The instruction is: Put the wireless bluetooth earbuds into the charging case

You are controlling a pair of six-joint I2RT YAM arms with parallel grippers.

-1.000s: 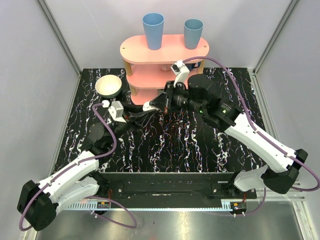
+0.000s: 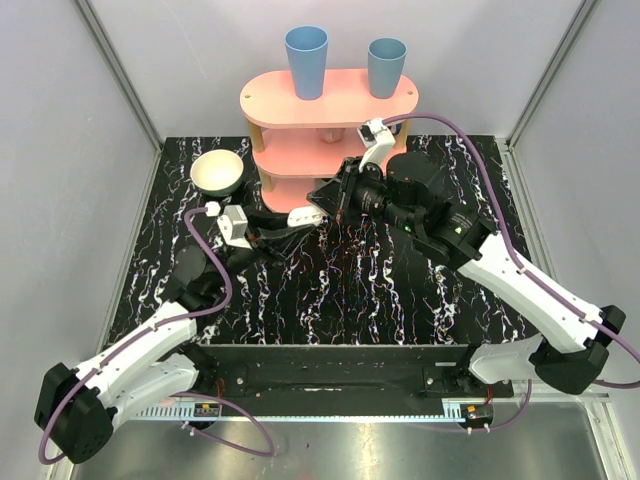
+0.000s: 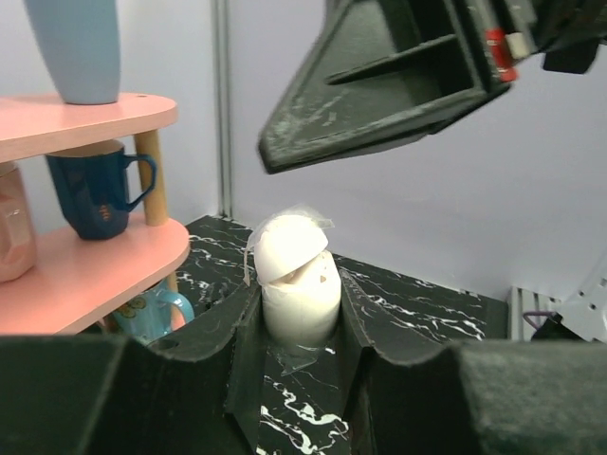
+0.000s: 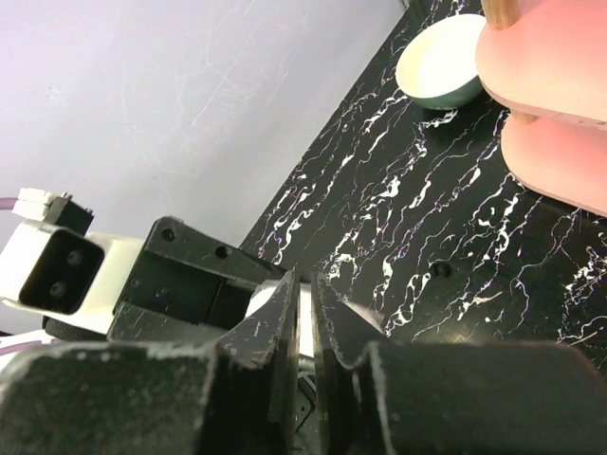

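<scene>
The white charging case is upright in my left gripper, which is shut on it; a clear film shows around it. In the top view the case sits between the two arms at mid-table. My right gripper is just above and right of the case, with its fingertips close together in the right wrist view; a pale part of the case shows behind them, and whether anything is between them is unclear. One dark finger of it looms over the case in the left wrist view. Separate earbuds cannot be made out.
A pink three-tier shelf stands at the back with blue cups, a navy mug and a light blue mug. A bowl sits back left. The marble table is clear in front.
The right arm has moved right and slightly back, its gripper lifting away from the top of the case. The left gripper with the case has shifted little.
</scene>
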